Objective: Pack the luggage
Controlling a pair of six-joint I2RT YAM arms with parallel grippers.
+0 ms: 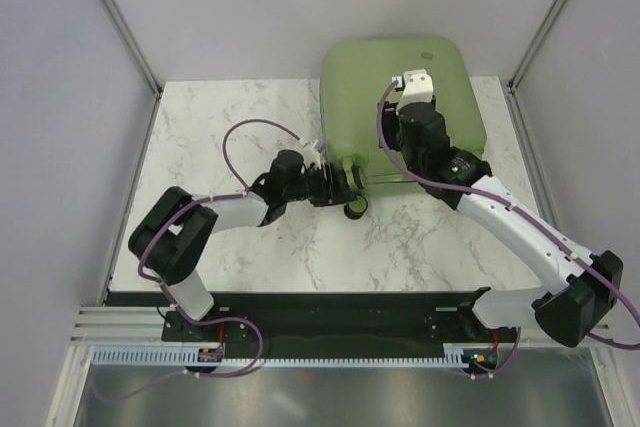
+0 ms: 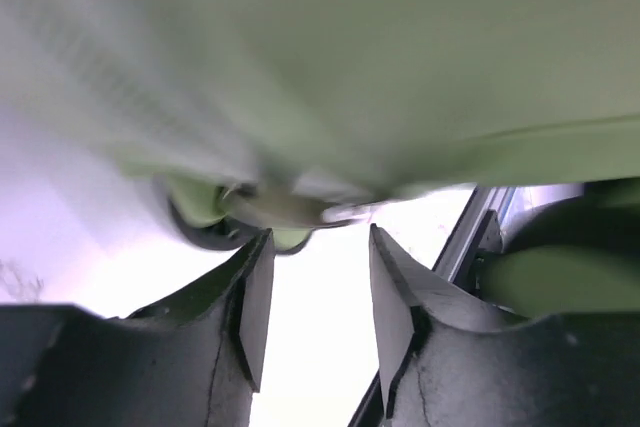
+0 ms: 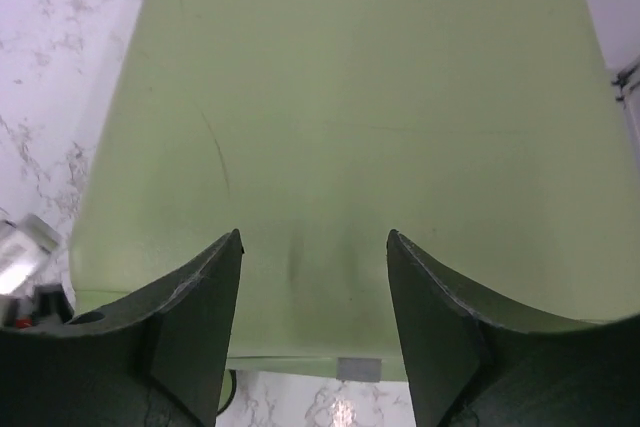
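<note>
A large green suitcase [image 1: 385, 87] lies closed at the back of the marble table. My left gripper [image 1: 335, 187] is at its lower front-left corner by a wheel; in the left wrist view the fingers [image 2: 245, 317] stand part open beneath blurred green shell, a wheel [image 2: 210, 222] beyond them, nothing clearly between them. My right gripper [image 1: 395, 117] hovers over the suitcase's top; in the right wrist view it is open above the bare green surface [image 3: 340, 97].
Bare table [image 1: 200, 137] shows at the left and along the front. Grey walls stand at both sides and behind.
</note>
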